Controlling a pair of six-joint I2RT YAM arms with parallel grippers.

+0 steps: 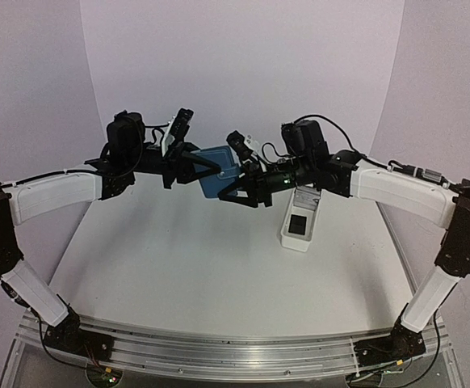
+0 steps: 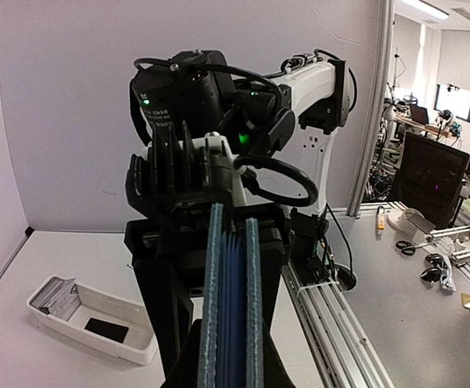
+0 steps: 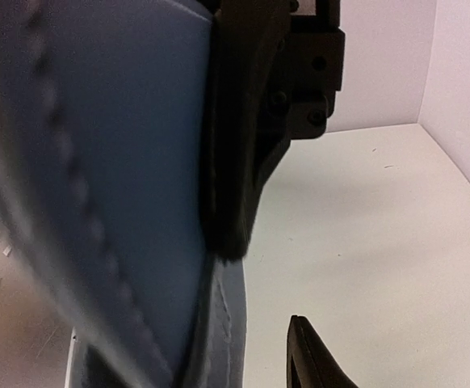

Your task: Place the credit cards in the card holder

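My left gripper [image 1: 214, 166] is shut on the blue card holder [image 1: 216, 154], which it holds up above the table. Edge-on in the left wrist view, the holder [image 2: 232, 299] shows two stitched covers with thin blue sleeves between them. My right gripper [image 1: 230, 187] is partly open at the holder's right side, its fingers apart; whether they touch the holder is unclear. The holder [image 3: 130, 145] fills much of the right wrist view, a black finger of the left gripper against it. No card shows in the right gripper, though the holder hides part of it.
On the table, right of centre, stands a white box [image 1: 285, 236]. Inside it are a stack of grey cards [image 2: 55, 297] and a flat black card [image 2: 107, 329]. The front and left of the table [image 1: 162, 275] are clear. Both forearms meet over the middle.
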